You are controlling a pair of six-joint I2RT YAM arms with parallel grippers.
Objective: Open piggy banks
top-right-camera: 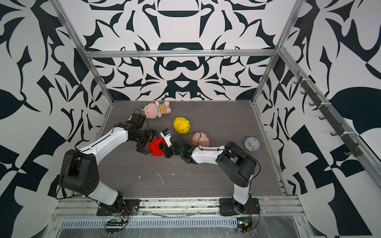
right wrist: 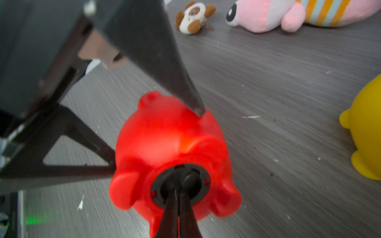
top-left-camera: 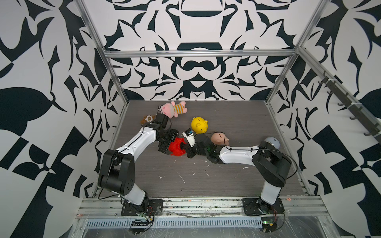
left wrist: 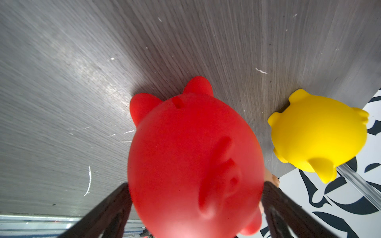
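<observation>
A red piggy bank (top-left-camera: pixel 176 146) is between my grippers at the middle of the table. My left gripper is open around its body, the fingers at either side. The bank's underside faces right, showing a black round plug (right wrist: pixel 158 186). My right gripper is shut with its tips at that plug; whether anything is between them is hidden. A yellow piggy bank (top-left-camera: pixel 199 125) stands behind, and a pink piggy bank (top-right-camera: pixel 200 138) sits to the right, partly behind the right arm.
A pink plush toy (top-right-camera: pixel 162 109) and a small brown-white plush (right wrist: pixel 192 19) lie at the back left. A grey round object (top-right-camera: pixel 252 143) is at the right edge. The table (top-right-camera: pixel 158 182) is clear at the front and back right.
</observation>
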